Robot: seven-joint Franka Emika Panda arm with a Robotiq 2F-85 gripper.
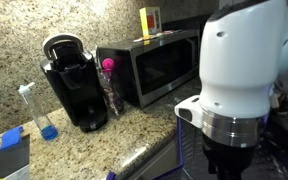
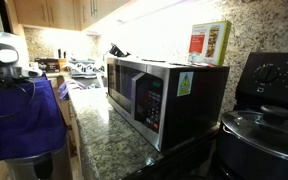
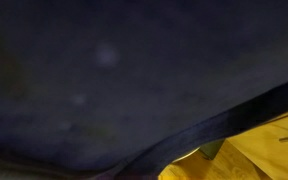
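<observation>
The white and black arm [image 1: 234, 70] fills the right side of exterior view 1; its lower part runs out of the frame, and the fingers do not show clearly. In exterior view 2 the arm [image 2: 12, 55] stands at the far left, over a blue-purple cloth [image 2: 24, 125] hanging down in front of it. What lies between the fingers is too small and hidden to tell there. Dark fabric [image 3: 104, 85] covers most of the wrist view, very close to the camera. A yellow area [image 3: 269, 150] shows at lower right. No fingers can be made out in that view.
A stone counter [image 1: 134, 135] carries a black coffee maker [image 1: 79, 90], a bottle of blue liquid [image 1: 44, 125] and a microwave [image 2: 134, 90] with a box [image 2: 206, 43] on top. A black pot [image 2: 264, 135] sits on the stove. A grey bin [image 2: 44, 163] stands below the cloth.
</observation>
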